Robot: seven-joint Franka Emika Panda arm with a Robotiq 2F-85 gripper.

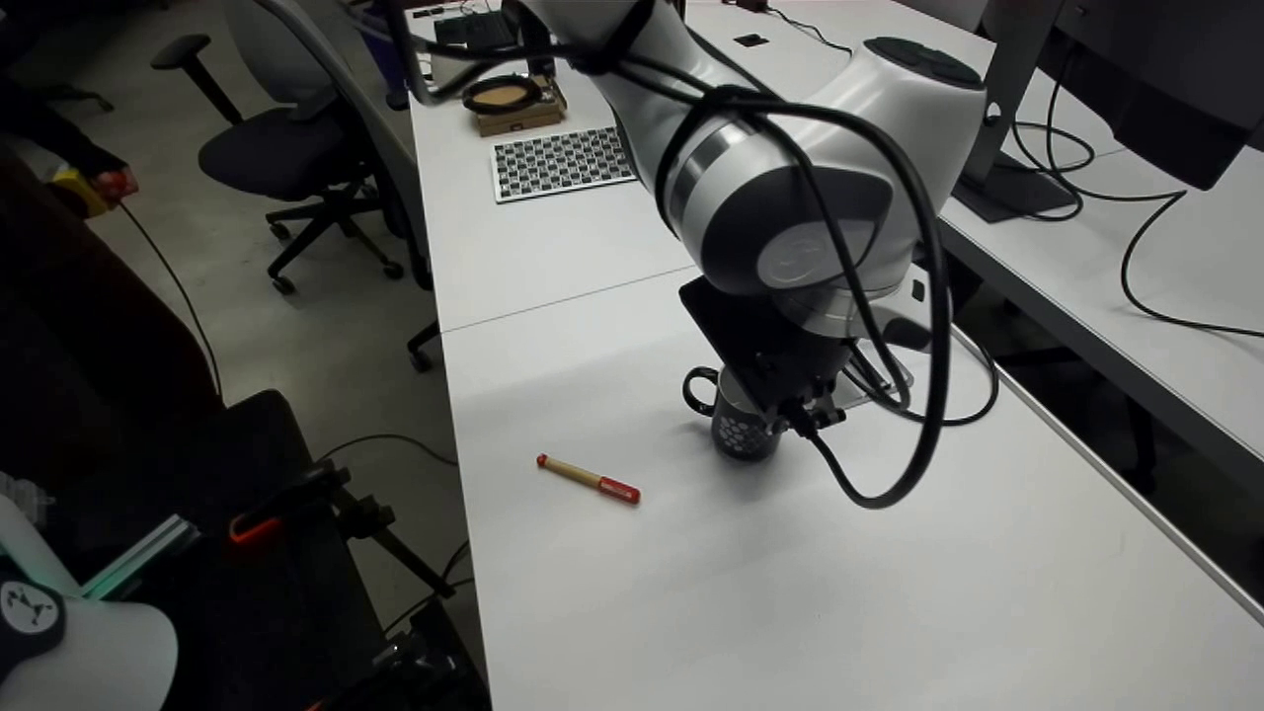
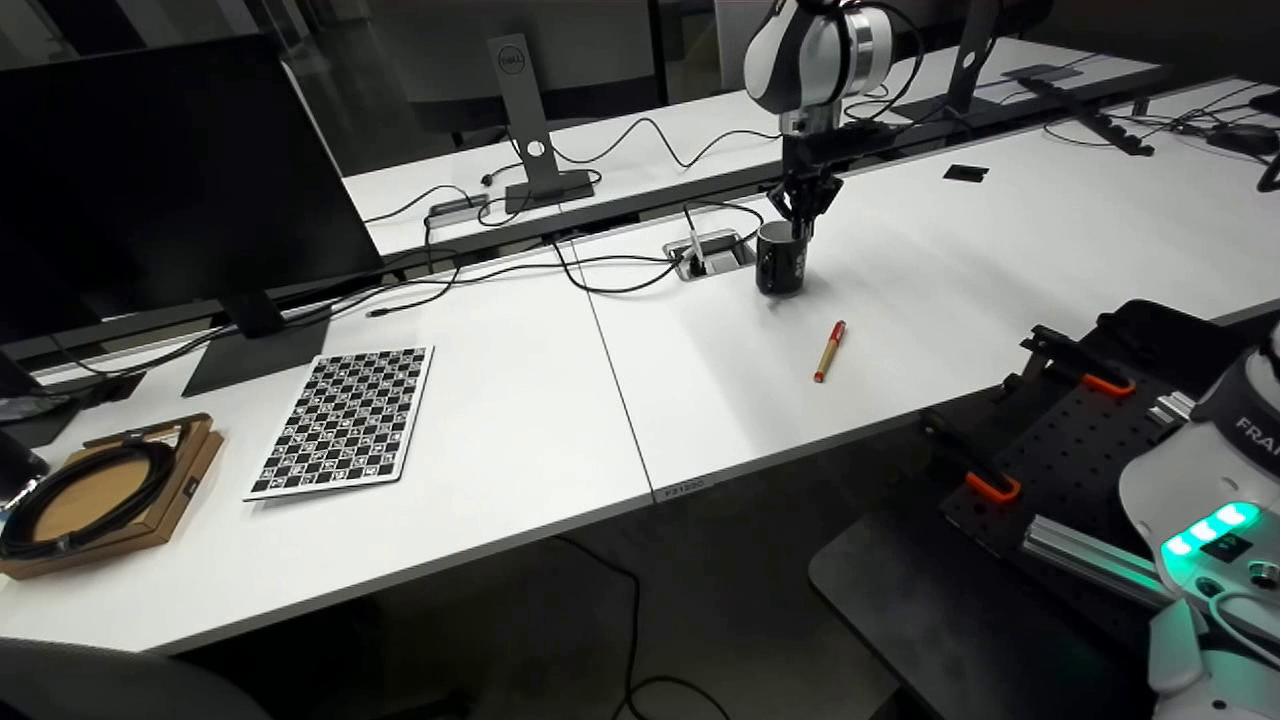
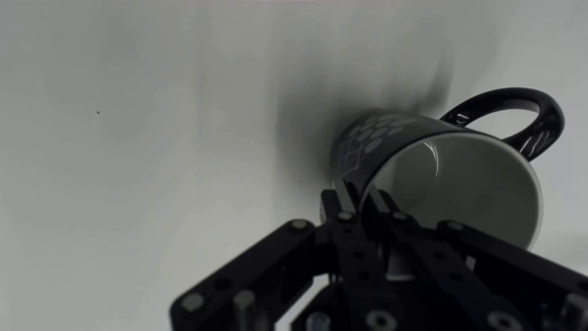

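A dark mug [image 1: 742, 431] with a light dotted pattern and a pale inside is upright at or just above the white table; a gap beneath it cannot be made out. My gripper is shut on its rim, one finger inside the wall and one outside. In the wrist view the mug's black handle [image 3: 543, 124] points away to the upper right. From the second exterior view the gripper [image 2: 806, 198] is over the mug [image 2: 781, 266] at its rim. A red and tan marker-like stick [image 1: 589, 479] lies on the table, apart from the mug.
Beside the mug is a recessed socket box [image 2: 713, 254] with cables. A checkered board [image 2: 345, 416] and a cardboard box [image 2: 114, 492] occupy the table's other end. The tabletop [image 1: 829, 604] in front is clear.
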